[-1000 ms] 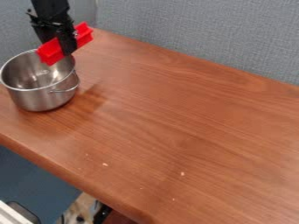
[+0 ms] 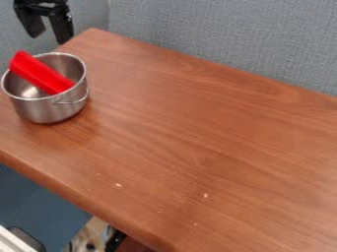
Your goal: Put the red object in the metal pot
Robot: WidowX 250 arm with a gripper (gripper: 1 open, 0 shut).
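Observation:
The red object (image 2: 42, 74), a long block, rests tilted inside the metal pot (image 2: 55, 111), its upper end leaning on the far left of the rim. The silvery pot stands upright at the table's left side, with a thin wire handle hanging on its right. Above and behind it is my black gripper (image 2: 49, 39), clear of the red object. Its two fingers point down with a gap between them, and nothing is held there.
Bare wooden table (image 2: 198, 128) spreads to the right of the pot, free of objects. A grey partition (image 2: 237, 39) runs along the back. The table's front left edge drops off close to the pot.
The red object has left the gripper and now sits in the pot. My gripper has opened and shifted up and slightly left. The pot has not visibly moved.

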